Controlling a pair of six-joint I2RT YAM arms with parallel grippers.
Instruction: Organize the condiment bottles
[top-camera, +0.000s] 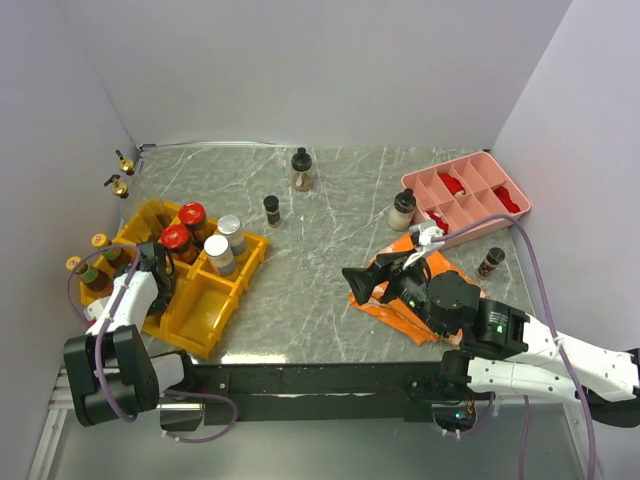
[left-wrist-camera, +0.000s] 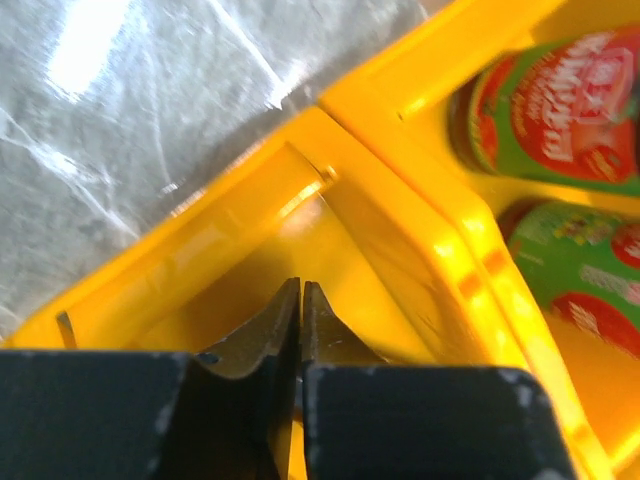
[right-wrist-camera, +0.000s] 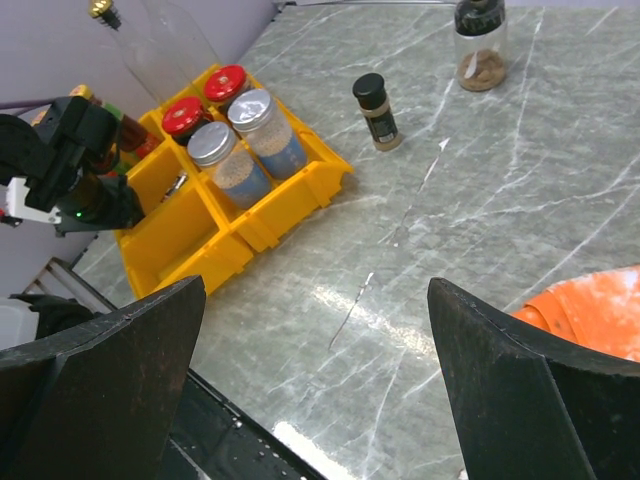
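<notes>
In the yellow organizer (top-camera: 200, 330), red-lidded jars (top-camera: 176, 238), white-lidded jars (top-camera: 221, 257) and green-labelled bottles (left-wrist-camera: 560, 110) sit in compartments. My left gripper is shut, down inside a compartment; what is between its fingers is hidden, though something dark shows just below. A small black-capped shaker (top-camera: 272, 210), a taller jar (top-camera: 302, 172), a white-filled jar (top-camera: 401, 212) and another shaker (top-camera: 490, 262) stand on the counter. My right gripper is open above the counter, with nothing between its fingers.
A pink divided tray (top-camera: 466, 226) with red items is at back right, an orange bag (top-camera: 390, 322) beneath my right arm. Clear glass bottles with brass-coloured pourers (top-camera: 118, 187) stand at the left wall. The middle of the counter (top-camera: 320, 260) is clear.
</notes>
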